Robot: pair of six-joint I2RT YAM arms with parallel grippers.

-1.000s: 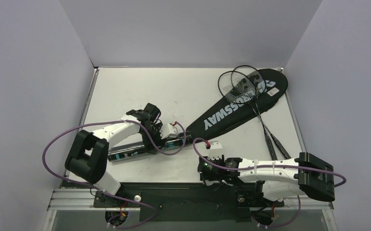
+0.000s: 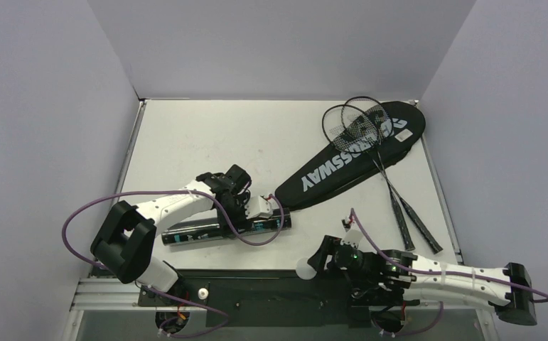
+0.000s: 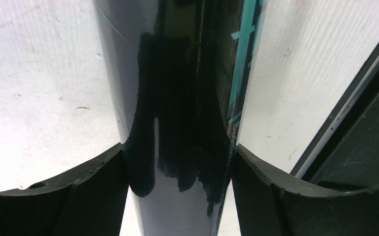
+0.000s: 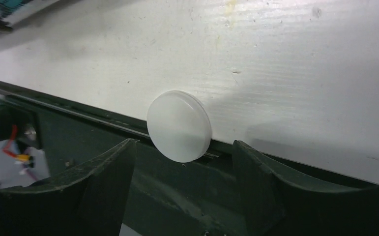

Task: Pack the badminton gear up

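Observation:
A long, glossy black tube (image 2: 185, 233) with turquoise marks lies at the left front of the table. My left gripper straddles it, a finger close against either side; whether they press on the tube cannot be told. At the front edge of the table sits a round white cap (image 4: 178, 127), partly overhanging the dark rail. My right gripper is open, the cap just beyond its fingertips and nothing held. Toward the back right is the black racket bag (image 2: 342, 160) with white lettering. Two rackets (image 2: 352, 126) rest with their heads over it, handles pointing frontward.
Grey walls (image 2: 285, 50) close in the back and both sides. The back left of the white table (image 2: 214, 135) is bare. A dark rail (image 2: 271, 302) runs along the front, below the table edge.
The tube was farther back about a second ago; now it lies nearer the front. My right gripper has moved right, uncovering the white cap. Bag and rackets are unmoved.

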